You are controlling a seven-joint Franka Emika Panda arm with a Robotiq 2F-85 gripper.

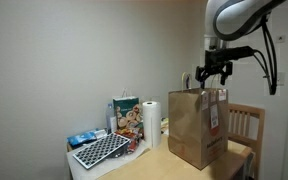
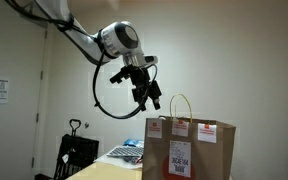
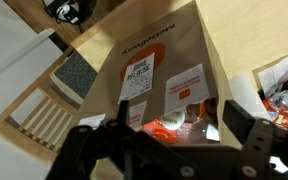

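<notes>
A tall brown paper bag with printed labels stands upright on the table. My gripper hangs just above the bag's open top, fingers pointing down. In the second exterior view the gripper is above the left part of the bag, where a looped handle rises. The wrist view shows the gripper with its fingers wide apart and nothing held between them. Beneath them a red-and-white packaged item shows in the bag's mouth; other contents are hidden.
On the wooden table left of the bag are a white perforated tray, a paper towel roll, a patterned bag and a blue package. A wooden chair stands behind the bag on the right.
</notes>
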